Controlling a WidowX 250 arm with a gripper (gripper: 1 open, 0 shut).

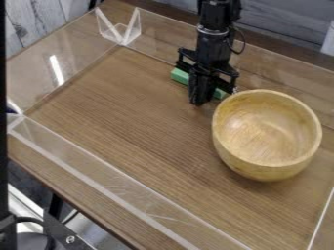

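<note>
The black gripper [202, 86] is low over the wooden table [111, 146] at the upper middle, over a green object [186, 76] that it partly covers. Its dark fingers reach down near the left rim of a large tan bowl [261, 132]. Whether anything sits between the fingertips is hidden in the dark shapes.
A clear plastic piece [119, 24] lies at the back left. The table's left and front are mostly bare. Dark cables or parts [26, 234] show at the lower left corner, beyond the table edge.
</note>
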